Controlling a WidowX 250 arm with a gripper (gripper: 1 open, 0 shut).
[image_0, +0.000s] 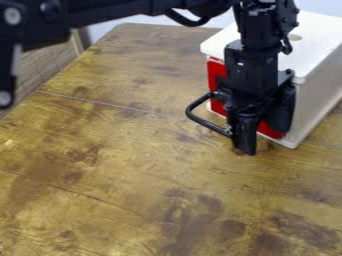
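Note:
My black gripper (245, 125) points down at the front of a white box (303, 60) with a red panel (215, 78) on its side, at the right of the view. The gripper's body covers much of the red panel, and its lower end is close against it, low near the table. Whether the fingers are open or shut, and whether anything is between them, I cannot tell.
A worn wooden table (107, 180) fills most of the view and is clear at left and front. A tiled surface (36, 68) lies beyond its left edge.

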